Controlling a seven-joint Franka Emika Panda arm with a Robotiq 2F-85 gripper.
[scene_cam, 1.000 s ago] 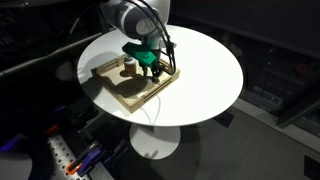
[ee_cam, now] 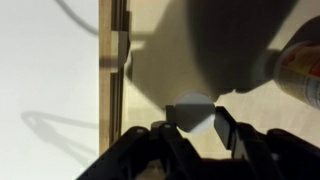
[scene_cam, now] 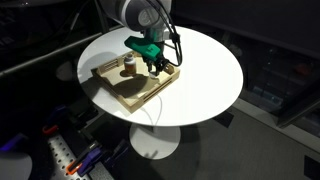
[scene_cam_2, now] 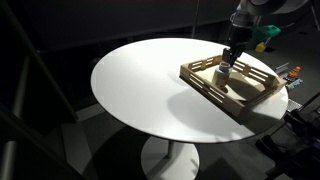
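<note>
In the wrist view, a small white round-topped object sits between the fingertips of my gripper. The fingers flank its edges; whether they press on it is unclear. In exterior view 1 my gripper is low over the right part of a shallow wooden tray, with the white object at its tips. A jar with an orange-brown label stands in the tray to the left of the gripper. The jar's label shows at the wrist view's right edge.
The tray rests on a round white table, its slatted wall close beside the gripper. Bare tabletop lies to the tray's right in exterior view 1. The tray's front half is empty.
The gripper and arm have shifted slightly in exterior view 1, and the white object now shows at the fingertips, where it was hard to see before. Tray and jar look unmoved.
</note>
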